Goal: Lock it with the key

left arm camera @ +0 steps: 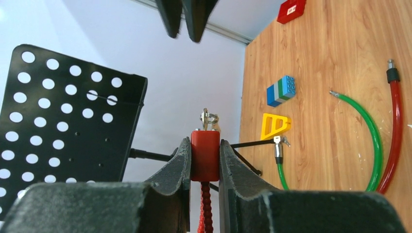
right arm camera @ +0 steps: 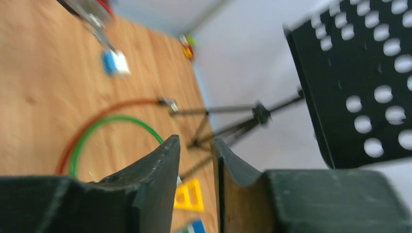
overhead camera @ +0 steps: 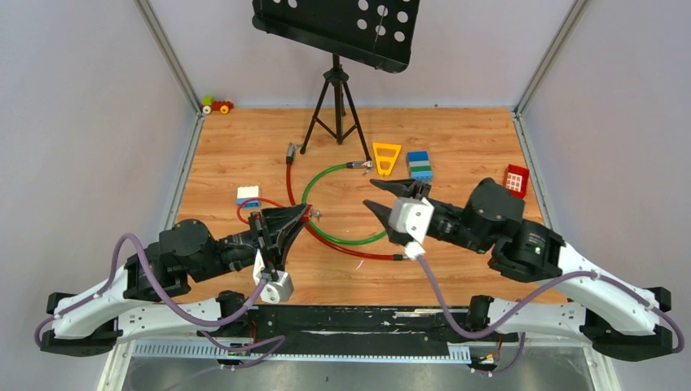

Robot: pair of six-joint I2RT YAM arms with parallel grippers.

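Observation:
My left gripper (overhead camera: 305, 215) is shut on a small red lock (left arm camera: 205, 155), its two fingers pressed against the sides. From the lock's top stands a silvery key (left arm camera: 206, 117) with a ring on it; how deep it sits cannot be seen. A red coiled cable (left arm camera: 205, 208) hangs below the lock between the fingers. To the right, apart from the key, my right gripper (overhead camera: 376, 194) is open and empty. In the right wrist view the key (right arm camera: 97, 30) is blurred at the upper left.
Red (overhead camera: 342, 249) and green (overhead camera: 356, 242) hoses curve over the table under the grippers. Behind them are a black music stand (overhead camera: 338, 94), a yellow frame (overhead camera: 386, 158) and blue-green bricks (overhead camera: 419, 165). A red box (overhead camera: 516, 180) lies far right; white-blue bricks (overhead camera: 248, 195) lie left.

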